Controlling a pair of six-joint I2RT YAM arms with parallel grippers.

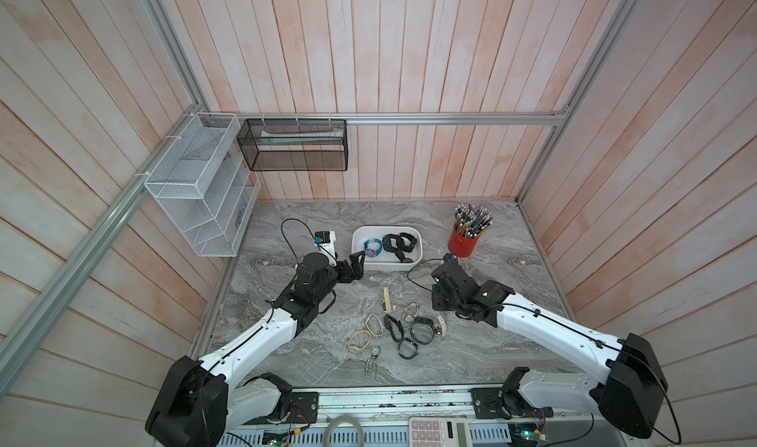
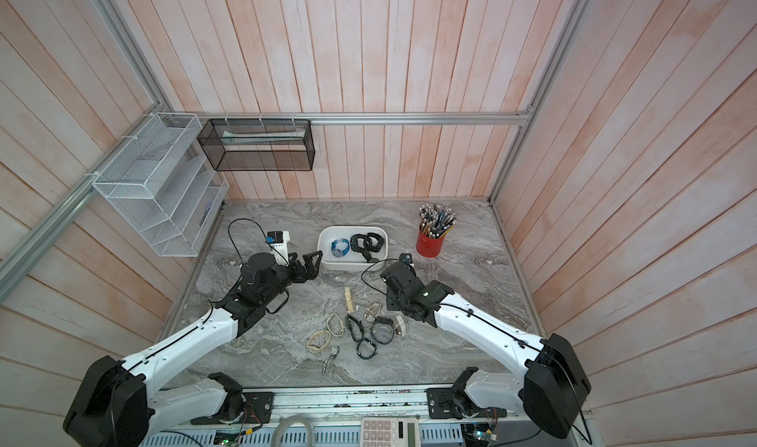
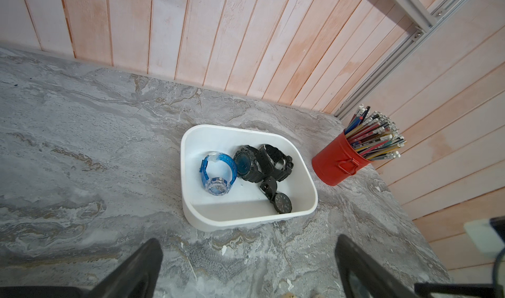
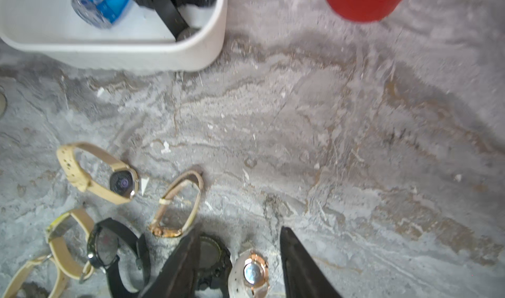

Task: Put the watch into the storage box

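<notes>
The white storage box (image 3: pixel 248 208) holds a blue watch (image 3: pixel 217 185) and several black watches (image 3: pixel 282 203). Loose watches lie on the table in front of it, including cream ones (image 4: pixel 97 185), black ones (image 4: pixel 105 248) and a white watch with a copper-coloured case (image 4: pixel 250 277). My left gripper (image 1: pixel 352 261) stands open and empty near the box's left side. My right gripper hangs above the loose watches, its fingers part open on either side of the white watch and black watch edge; whether it touches either is not clear.
A red pencil cup (image 1: pixel 461 243) stands right of the box. White wire racks (image 1: pixel 197 210) hang at the left, and a black mesh basket (image 1: pixel 291 163) on the back rail. The table's rear and right are mostly clear.
</notes>
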